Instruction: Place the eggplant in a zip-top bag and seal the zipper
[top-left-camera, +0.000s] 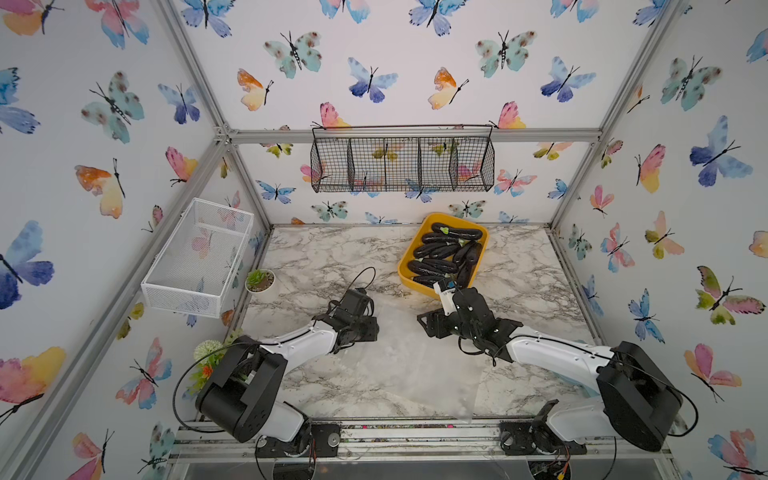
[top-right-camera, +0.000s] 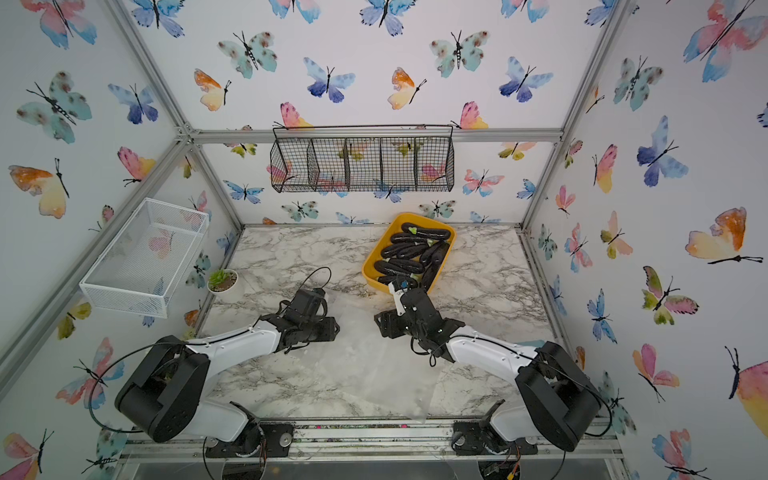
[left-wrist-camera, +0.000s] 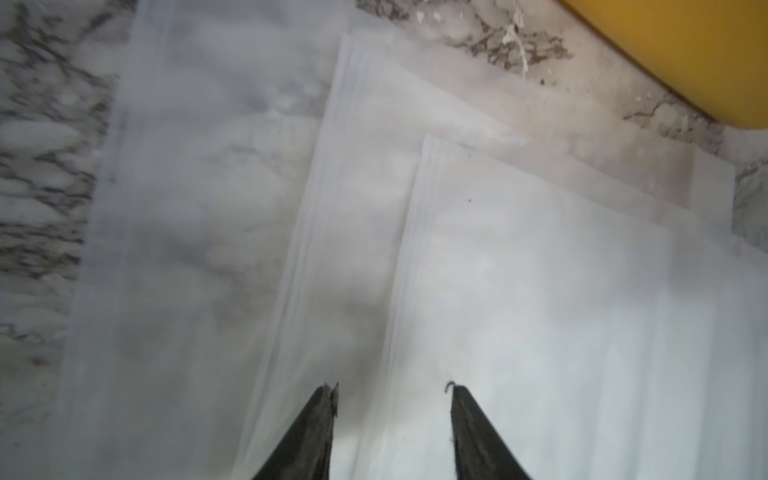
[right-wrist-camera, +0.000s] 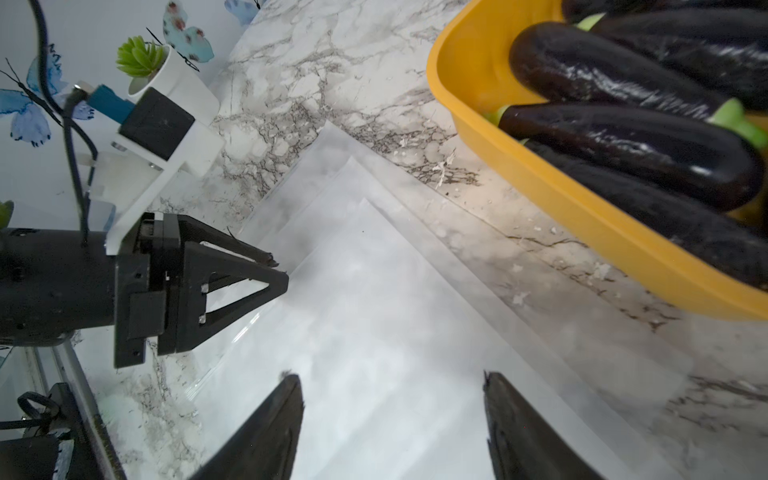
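Note:
Several clear zip top bags (top-left-camera: 428, 368) lie flat, overlapping, in the middle of the table; their zipper edges (left-wrist-camera: 320, 184) run along the side near my left gripper. Dark eggplants (right-wrist-camera: 632, 144) fill a yellow bin (right-wrist-camera: 544, 204) behind the bags. My left gripper stands part open over the zipper edge of the top bag, nothing held. My right gripper is open too, above the bags and in front of the bin, with only bag surface showing between its fingers (right-wrist-camera: 276, 424). Contact with the plastic cannot be told.
A small potted plant (top-left-camera: 260, 280) and a white mesh basket (top-left-camera: 196, 256) are at the left. A black wire rack (top-left-camera: 404, 164) hangs on the back wall. Bare marble lies left and right of the bin.

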